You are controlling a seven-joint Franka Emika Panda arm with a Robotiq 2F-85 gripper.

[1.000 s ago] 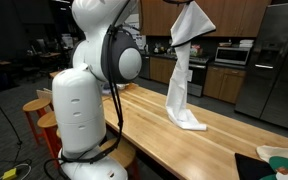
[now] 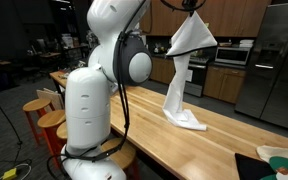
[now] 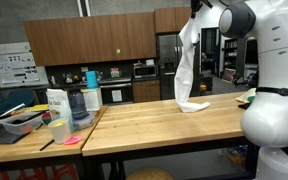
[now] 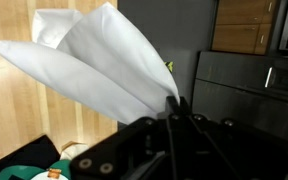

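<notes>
A long white cloth (image 2: 177, 85) hangs from high above the wooden table (image 2: 159, 140), its lower end resting on the tabletop. At the top of exterior view 1, my gripper (image 2: 191, 8) is shut on the cloth's upper part, and a loose flap spreads out beside it. Exterior view 2 shows the same cloth (image 3: 185, 65) drooping below the gripper (image 3: 195, 14) at the upper right. From the wrist, the cloth (image 4: 94, 55) stretches from the fingertips down toward the table; the gripper pinches it at its edge.
A black item (image 2: 252, 166) and a green-and-white item (image 2: 282, 158) lie at the table's right end. In exterior view 2, a blue-lidded container (image 3: 91, 92), a white cup (image 3: 59, 131) and bins (image 3: 24, 118) crowd the left. The table's middle is bare.
My gripper and the cloth's upper flap have come slightly lower in exterior view 1. The cloth's bottom end stays on the table in about the same place.
</notes>
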